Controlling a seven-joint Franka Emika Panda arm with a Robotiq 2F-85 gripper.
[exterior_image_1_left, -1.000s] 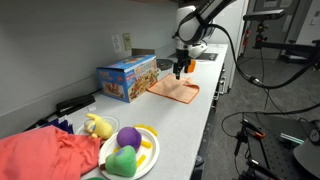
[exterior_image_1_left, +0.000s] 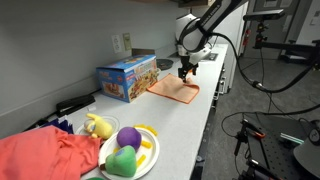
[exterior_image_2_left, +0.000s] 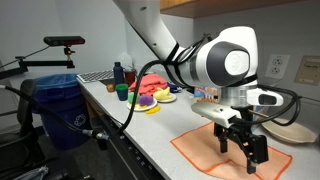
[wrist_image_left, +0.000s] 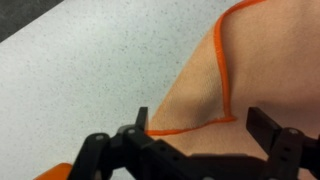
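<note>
A peach-coloured cloth (exterior_image_2_left: 208, 158) with a bright orange border lies on the white counter, under the arm. In the wrist view one part of the cloth (wrist_image_left: 190, 100) is bent or folded, and its orange edge makes a sharp corner between the fingers. My gripper stands open above that corner, with nothing visibly held. The outside view shows the gripper (exterior_image_2_left: 239, 150) pointing down, close over the cloth; whether its fingertips touch it, I cannot tell.
A blue picture box (exterior_image_1_left: 127, 78) stands beside the cloth. Farther along the counter are a plate of toy food (exterior_image_1_left: 143, 158) and a red cloth (exterior_image_1_left: 45, 155). Behind the arm sits a shallow bowl (exterior_image_2_left: 290, 132). Bare counter (exterior_image_2_left: 150, 145) borders the cloth.
My gripper has shifted slightly to the right over the cloth in exterior view 1. Other objects stay where they were.
</note>
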